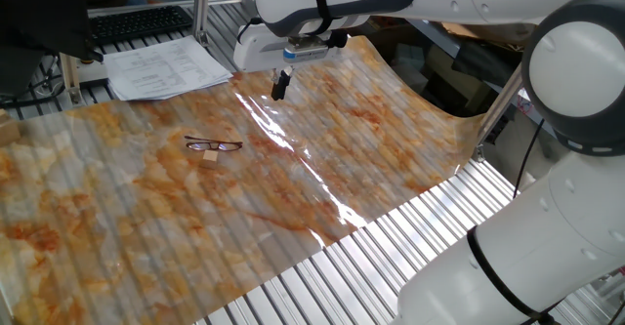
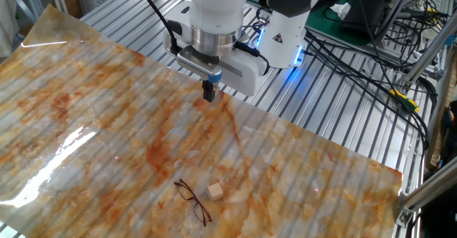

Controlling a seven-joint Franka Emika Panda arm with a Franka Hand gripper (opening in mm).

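A pair of dark-framed glasses (image 1: 214, 145) lies on the marbled sheet, its lenses and thin temples showing. Right beside it sits a small pale wooden cube (image 2: 215, 191); in exterior view 1 the cube (image 1: 210, 157) is just in front of the glasses. In exterior view 2 the glasses (image 2: 193, 201) are left of the cube, close to it. My gripper (image 1: 280, 85) hangs above the sheet, well away from both objects. Its black fingers (image 2: 208, 90) are together, so it looks shut, and nothing shows between them.
The glossy marbled sheet (image 2: 107, 145) covers most of the slatted metal table and is largely clear. Papers (image 1: 168, 68) and a black keyboard (image 1: 140, 23) lie along one edge. Cables (image 2: 371, 77) run beside the arm's base, and a metal frame post (image 2: 428, 190) stands at a corner.
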